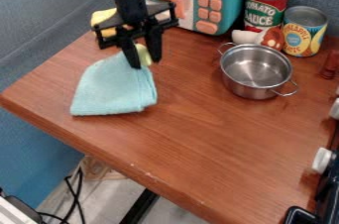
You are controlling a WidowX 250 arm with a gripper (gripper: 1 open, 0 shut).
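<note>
The black gripper (141,50) is over the upper end of a light blue cloth (113,91) on the wooden table (225,173). A pale yellow piece (147,56) shows at its fingers, partly hidden by them; whether they are closed on it or on the cloth is hard to tell.
A steel pot (256,74) sits to the right. Behind it are a tomato sauce can (264,10), a second can (303,34), small food items (257,37) and a teal toy appliance (207,0). A yellow object (102,17) is partly behind the arm. The near tabletop is clear.
</note>
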